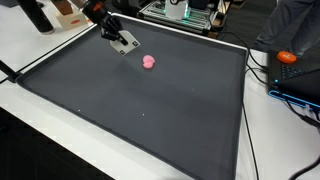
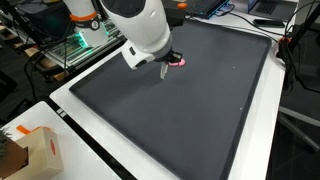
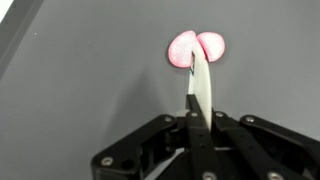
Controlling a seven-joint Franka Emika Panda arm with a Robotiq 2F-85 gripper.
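My gripper is shut on a thin white flat piece (image 3: 202, 78), seen nearly edge-on in the wrist view. In exterior view 1 the same white piece (image 1: 125, 42) shows its broad face with small dark marks. A pink lump (image 1: 148, 62) lies on the dark grey board, to the right of the piece and nearer the front. From the wrist, the pink lump (image 3: 184, 48) appears as two rounded parts with pale faces, the white tip overlapping the place between them. Whether the tip touches it, I cannot tell.
The dark board (image 2: 150, 122) is bare over most of its front and right. At its back stands a teal-and-white item (image 1: 190, 14). A dark device with an orange object (image 1: 287, 57) sits off the board's right side, with cables nearby.
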